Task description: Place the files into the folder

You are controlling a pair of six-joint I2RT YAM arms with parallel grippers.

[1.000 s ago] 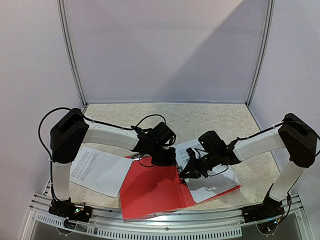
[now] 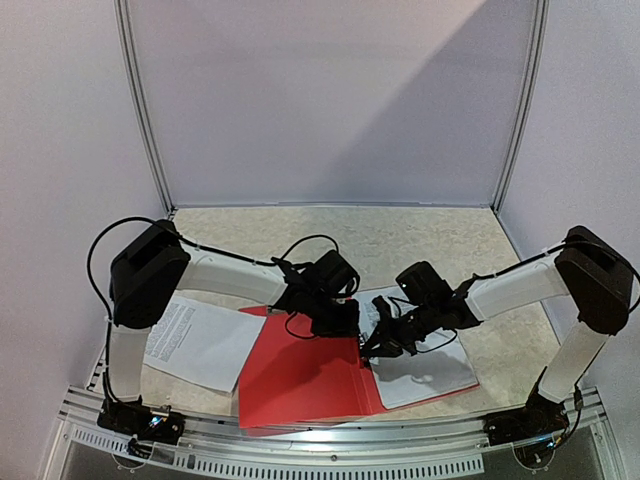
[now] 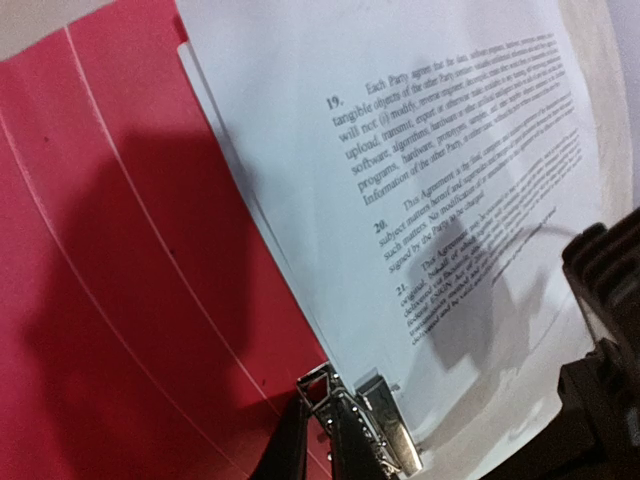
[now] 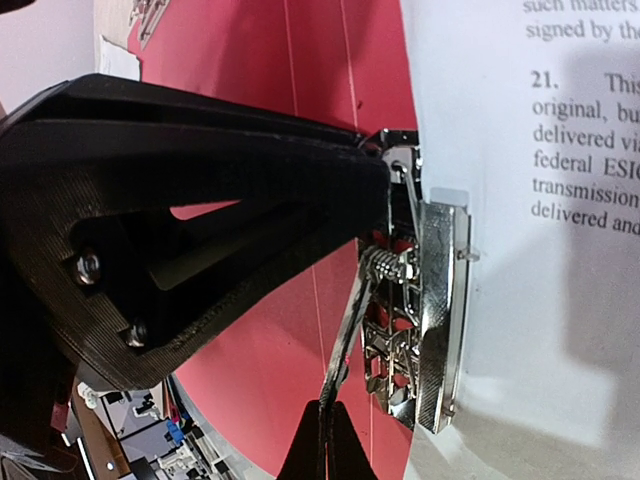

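The red folder [image 2: 295,385] lies open on the table, a metal clip [image 4: 438,320] along its spine. White printed sheets [image 2: 425,375] rest on its right half, their left edge against the clip. More printed sheets [image 2: 205,340] lie at the folder's left. In the top view, my left gripper [image 2: 357,332] and right gripper [image 2: 363,352] are close together over the spine. The left gripper is shut at the clip. The right gripper is shut too, its tips meeting the clip's thin lever [image 4: 347,335]; whether they hold it is unclear.
A metal rail [image 2: 330,462] runs just in front of the folder, whose lower left edge reaches it. Behind both arms the table [image 2: 350,220] is bare. Grey walls enclose the sides and back.
My left gripper has moved slightly right and down. The folder's left cover has shifted slightly, baring a red strip at its front edge. The left sheets moved slightly right. My right arm looks still.
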